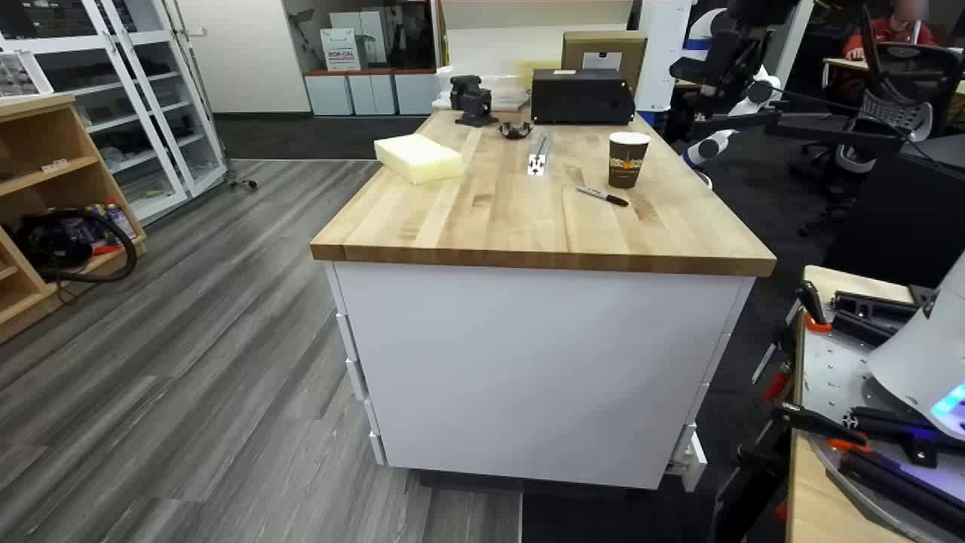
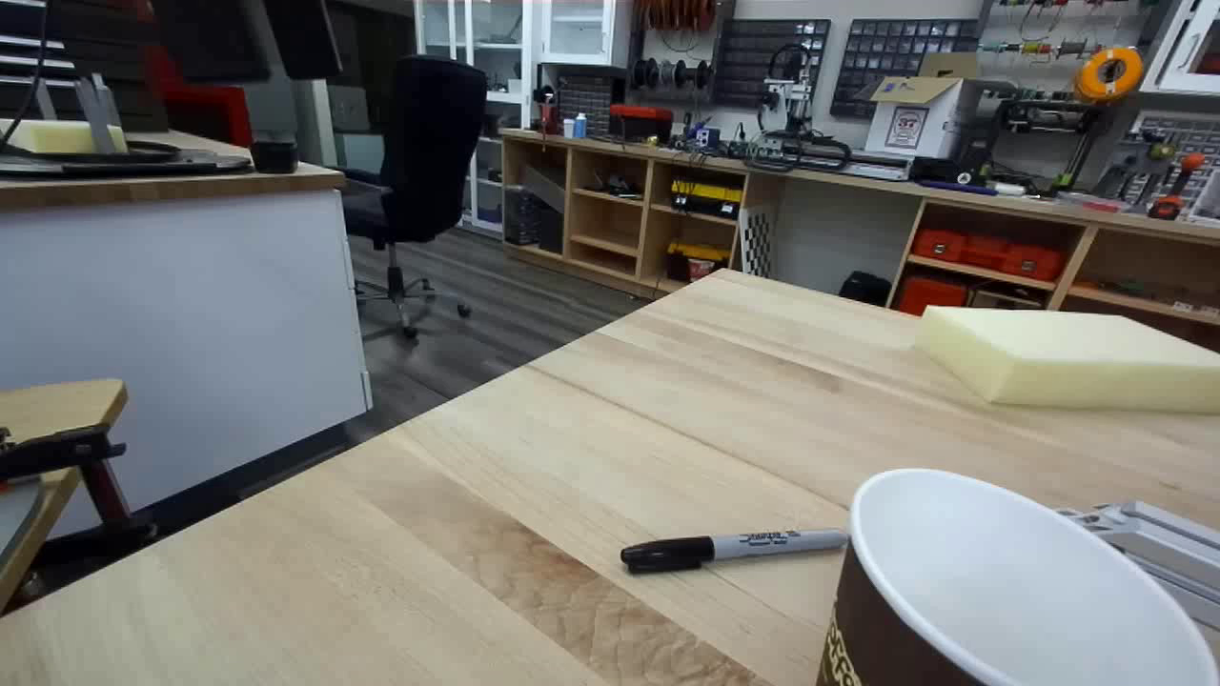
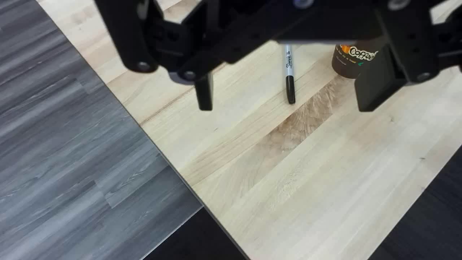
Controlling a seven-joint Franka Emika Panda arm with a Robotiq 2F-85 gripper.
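My gripper stands open above the wooden table, its two dark fingers wide apart with nothing between them. Beneath it in the wrist view lies a grey marker with a black cap, flat on the wood. A brown paper coffee cup is partly covered by the right finger. From exterior view 1 the cup is seen upright, just right of and behind the marker. Exterior view 2 has the empty-looking cup close up, with the marker lying beside it.
A pale yellow foam block rests near the table's left edge. Behind the marker lies a metal rail. A black vise and a black box stand at the back. The table's front portion is bare.
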